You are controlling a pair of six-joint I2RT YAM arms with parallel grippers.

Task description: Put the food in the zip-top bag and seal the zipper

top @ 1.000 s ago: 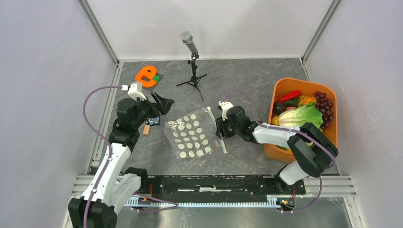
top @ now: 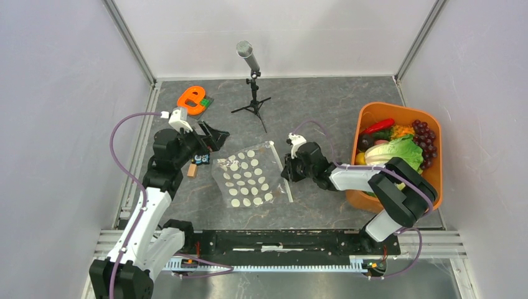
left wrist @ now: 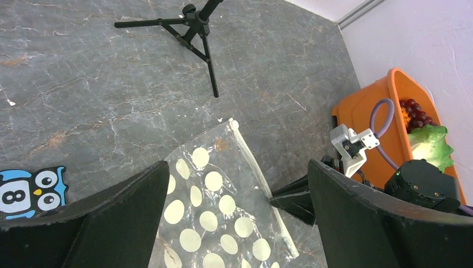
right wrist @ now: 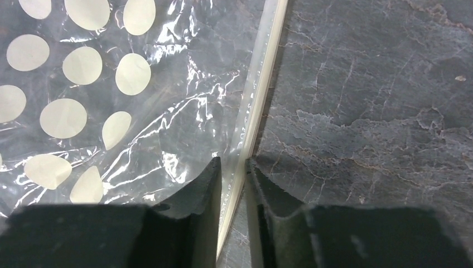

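The clear zip top bag [top: 246, 177] with cream dots lies flat on the grey surface, its zipper strip [right wrist: 262, 61] along the right edge. My right gripper is low over that strip, fingertips close together on either side of it; whether it grips is unclear. My left gripper stands open above and left of the bag, nothing between its fingers. The food sits in an orange bin [top: 350, 198] at the right: lettuce [top: 398, 149], red pepper [top: 378, 125], grapes [top: 425, 140] and other pieces.
A microphone on a tripod [top: 254, 99] stands at the back centre. An orange tool [top: 191, 99], an owl figure [left wrist: 33, 190] and a wooden block [top: 192, 171] are at the left. Free surface lies between tripod and bin.
The bag and my right gripper have shifted slightly to the left over the last second. The left arm has hardly moved.
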